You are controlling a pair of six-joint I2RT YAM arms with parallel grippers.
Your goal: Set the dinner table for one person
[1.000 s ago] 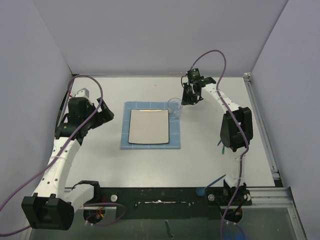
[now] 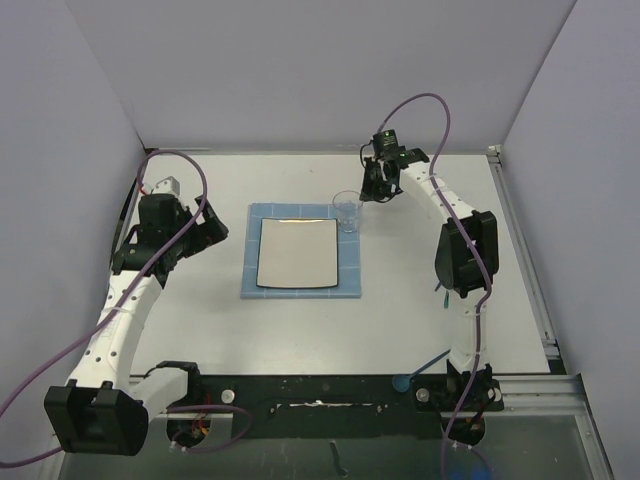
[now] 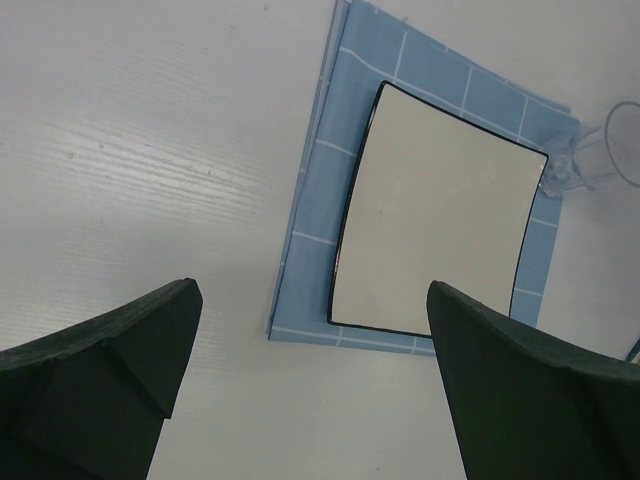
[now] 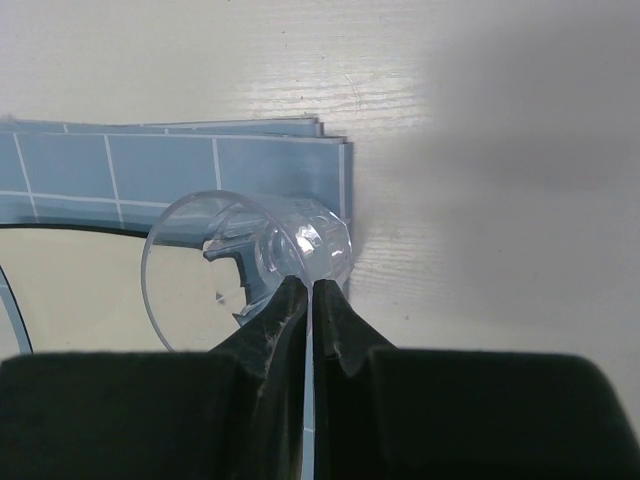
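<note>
A blue placemat (image 2: 350, 270) with pale lines lies mid-table, and a square cream plate (image 2: 298, 252) with a dark edge rests on it. Over the mat's far right corner is a clear cup (image 2: 347, 212). My right gripper is shut on the cup's thin rim, which runs in between its fingertips. Whether the cup's base touches the mat is hard to tell. My left gripper (image 2: 213, 225) stands open to the left of the mat, with nothing between its fingers; its wrist view shows the plate (image 3: 435, 215) and mat beyond them.
Small blue and green pieces (image 2: 446, 299) lie on the right, partly hidden beside the right arm. A blue spoon-like utensil (image 2: 402, 382) is at the front edge. Bare table shows in front of the mat and to its left.
My right gripper and the cup have shifted slightly together, toward the back and left. The left arm, plate and mat look unmoved.
</note>
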